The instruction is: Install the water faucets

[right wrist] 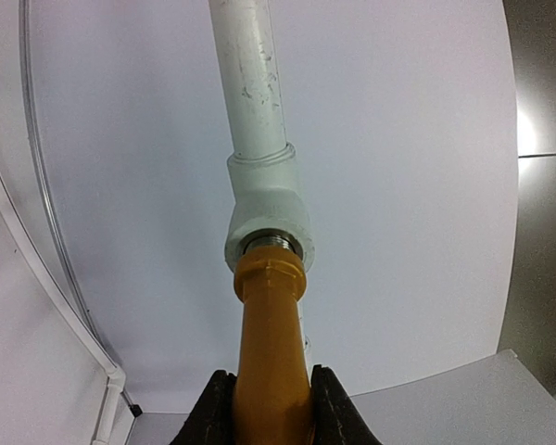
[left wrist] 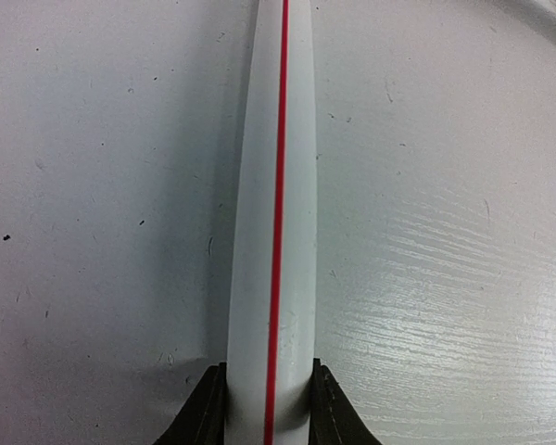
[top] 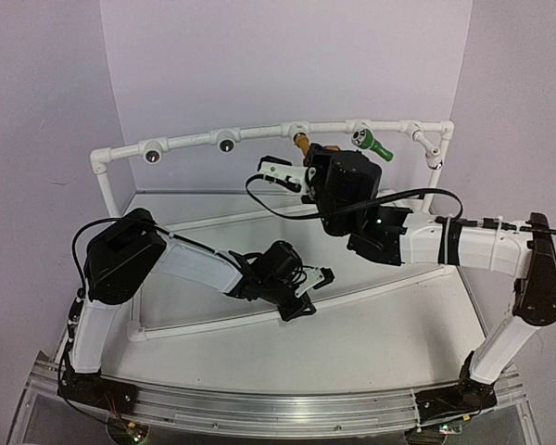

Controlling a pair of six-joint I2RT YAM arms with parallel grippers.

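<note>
An orange faucet (top: 302, 143) (right wrist: 271, 343) points at a tee fitting (right wrist: 264, 204) on the upper pipe, its threaded end at the opening, with some silver thread showing. My right gripper is shut on its body. A green faucet (top: 374, 146) stands out from the tee to the right. My left gripper is shut on the lower white pipe (left wrist: 250, 232) with a red stripe, near the middle of the frame's front bar in the top view.
Open tee sockets (top: 152, 154) sit along the left part of the upper pipe. A white fitting with a short arm (top: 424, 141) is at the right end. The board (top: 371, 334) in front of the frame is clear.
</note>
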